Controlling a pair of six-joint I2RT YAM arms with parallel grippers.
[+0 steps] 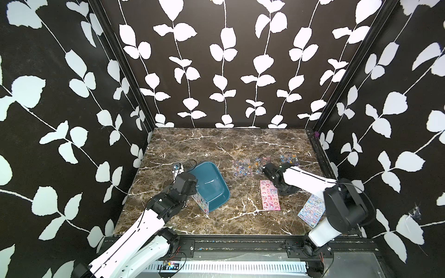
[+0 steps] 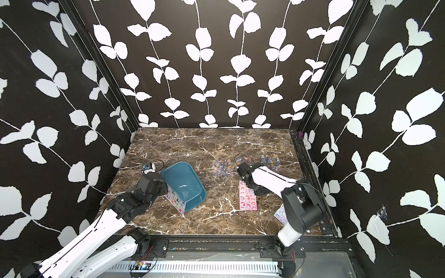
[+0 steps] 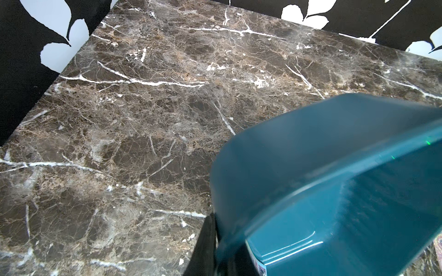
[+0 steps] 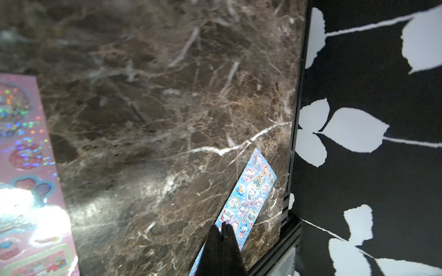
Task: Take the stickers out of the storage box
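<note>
The teal storage box (image 1: pixel 213 178) sits left of centre, with a sticker sheet (image 1: pixel 201 202) along its near-left side. My left gripper is shut at the box's left rim (image 3: pixel 276 133), its fingers (image 3: pixel 207 243) mostly hidden by the box. On the table at right lie a pink sticker sheet (image 1: pixel 269 198) and a light-blue sticker sheet (image 1: pixel 309 209). My right gripper is shut, nothing seen between its fingers, above the table near both sheets; in the right wrist view the blue sheet shows behind its fingertips.
Several transparent sheets with small coloured stickers (image 1: pixel 243 166) lie at the back right of the table. Bare marble (image 1: pixel 194 143) stretches behind the box. Patterned walls close in at the back and both sides, with rails along the right and front edges.
</note>
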